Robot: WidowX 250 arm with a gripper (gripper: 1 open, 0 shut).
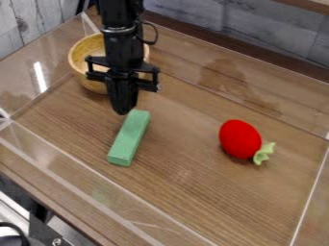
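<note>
My gripper (125, 96) hangs at the upper middle, dark, its fingertips pointing down just above the upper end of a green rectangular block (129, 136) lying on the wooden table. Its fingers look close together, with nothing visible between them. A wooden bowl (90, 46) sits behind the arm at upper left, partly hidden by it.
A red object (240, 138) with a pale green top, like a strawberry or tomato, lies at the right. The rest of the wooden tabletop (218, 202) is clear. The table's edge runs along the lower left.
</note>
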